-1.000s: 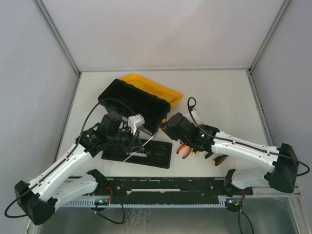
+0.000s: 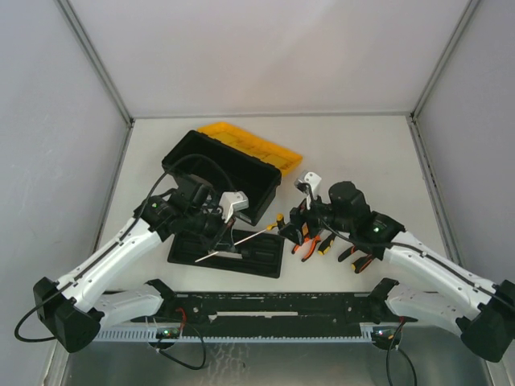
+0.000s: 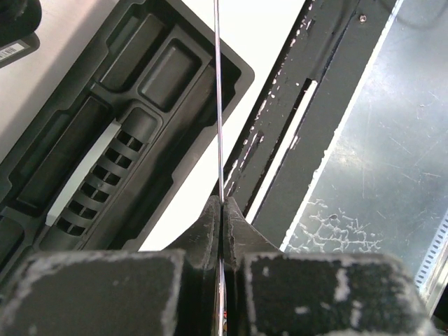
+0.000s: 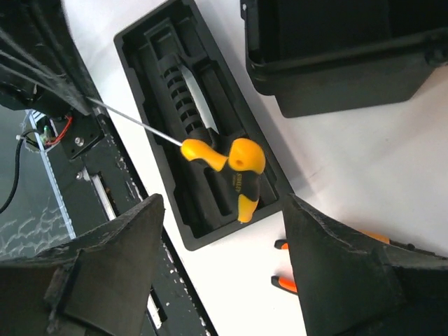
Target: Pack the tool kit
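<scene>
A tool with a yellow-and-black handle [image 4: 247, 170] and a long thin metal blade [image 3: 218, 105] is held slanting over the black tray insert [image 2: 269, 264]. My left gripper is shut on that blade. At the handle end, my right gripper stands open, its fingers [image 4: 133, 245] spread to either side of the handle in its own view without visibly touching it. The black toolbox [image 2: 261, 186] lies open behind the tray insert.
A yellow tray [image 2: 278, 153] sits behind the toolbox. Orange-and-black pliers [image 2: 309, 249] and several other hand tools lie right of the tray insert, partly beneath my right arm. The back right of the table is clear.
My right gripper is still close to the handle, but now turned differently. The tool has swung to a flatter slant, its handle lower in the top view.
</scene>
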